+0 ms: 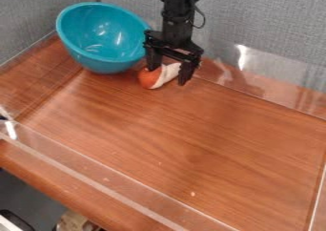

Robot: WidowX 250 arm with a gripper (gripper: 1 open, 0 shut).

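Observation:
My black gripper point(170, 70) is open, coming down from the top centre just right of a teal bowl point(99, 34). Between and behind its fingers lie a red-orange round object point(149, 79) and a pale, elongated object point(162, 81) on the wooden table. The gripper partly hides both, and whether it touches them is unclear.
The wooden table point(197, 149) is clear across the middle, front and right. Grey padded walls point(261, 30) stand along the back and left, with a clear strip at the back edge. The bowl sits in the back left corner.

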